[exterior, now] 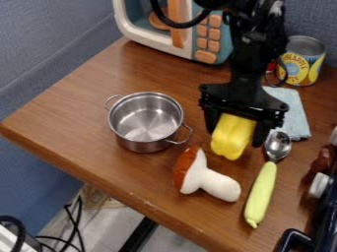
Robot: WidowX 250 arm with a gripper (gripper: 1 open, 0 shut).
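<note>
The black gripper [239,114] reaches down over a yellow object [232,138], with its fingers at the object's upper part; whether they grip it is hidden. A steel pot [145,122] with two handles stands to the left. A toy mushroom [207,179] with an orange cap lies below the gripper. A spoon [277,145] with a pale green handle lies to the right.
A can [302,61] and a toy microwave [178,30] stand at the back. A folded cloth [293,113] lies right of the gripper. Dark objects crowd the right edge. The table's [79,118] left part is otherwise clear.
</note>
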